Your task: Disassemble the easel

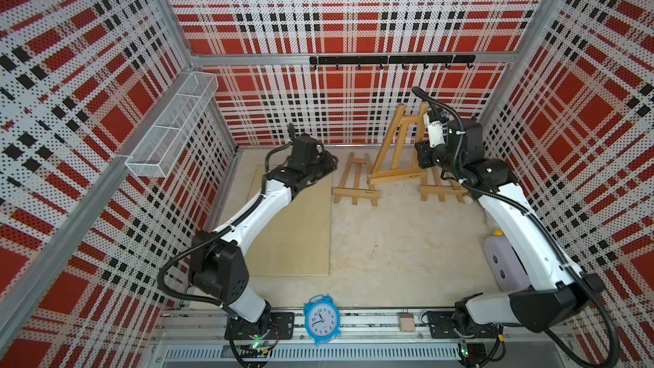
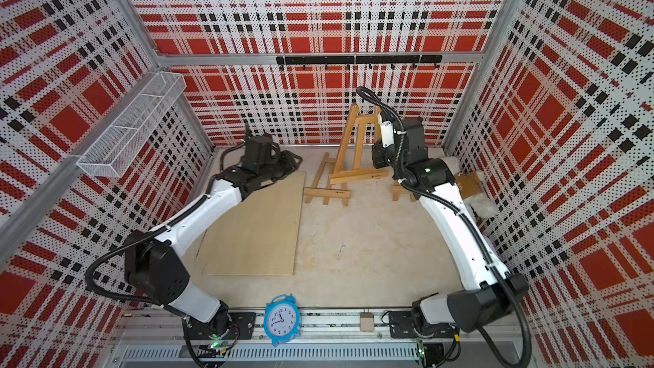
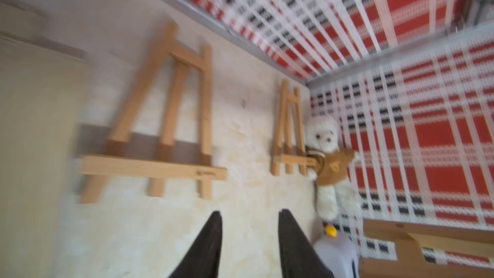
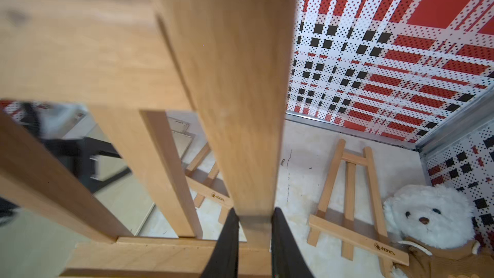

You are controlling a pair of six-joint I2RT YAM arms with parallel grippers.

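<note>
A wooden easel is held up in the air by my right gripper over the back of the table, its bottom bar tilted. Its right-hand leg fills much of the right wrist view, and my right gripper is shut on that leg. My left gripper stands apart from this easel, off to its left, with its fingers open and nothing between them. Two smaller-looking easels lie on the table: the left easel and the right easel, which the right arm partly hides from above.
Boards lie flat at the left. A teddy bear sits in the back right corner, and a grey-lilac object is at the right edge. A blue clock stands at the front. The front middle of the table is clear.
</note>
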